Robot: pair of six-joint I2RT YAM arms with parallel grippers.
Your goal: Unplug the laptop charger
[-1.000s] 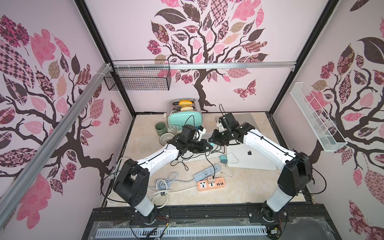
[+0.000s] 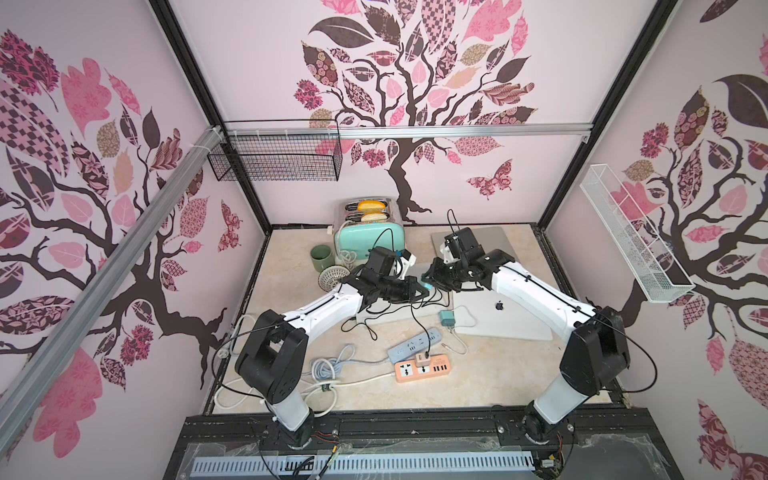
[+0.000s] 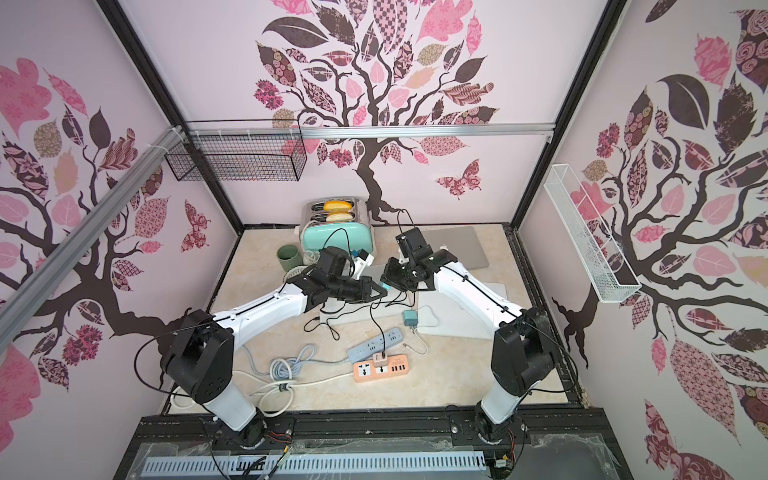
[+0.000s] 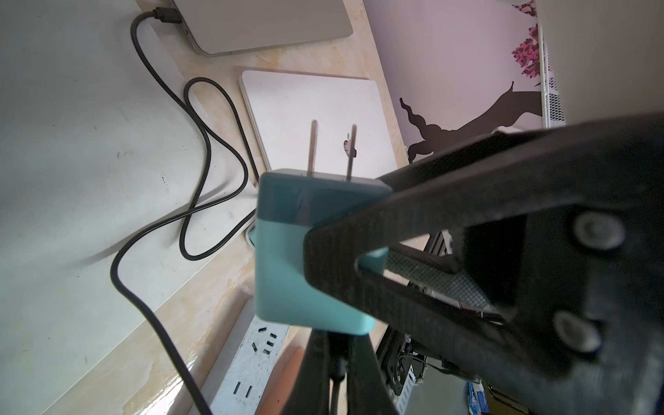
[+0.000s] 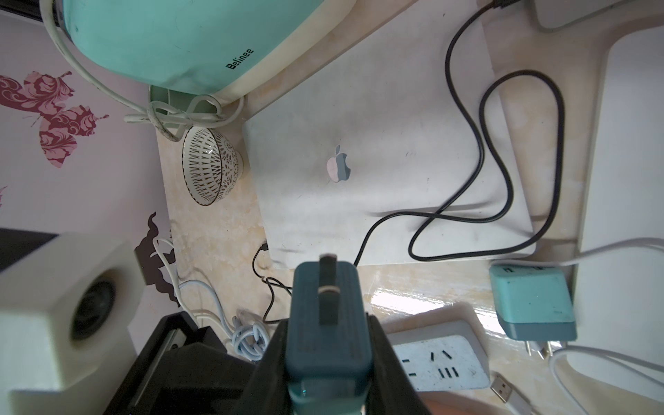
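In the left wrist view a teal charger with a dark top band stands with its two metal prongs pointing up. My right gripper is shut on its sides. Just beneath the charger, my left gripper is shut on the black cable's connector. Whether that connector still sits in the charger's port is hidden. Both grippers meet above the middle of the table in the top left view. A black cable loops over a silver laptop; its other end is plugged into a grey laptop.
A second teal charger lies by a white laptop. A blue-grey power strip and an orange one lie in front. Behind stand a teal toaster, a green cup and a patterned bowl.
My right gripper has shifted slightly to the right, the charger with it. The left gripper has shifted slightly to the right too, and its arm's elbow has moved a little.
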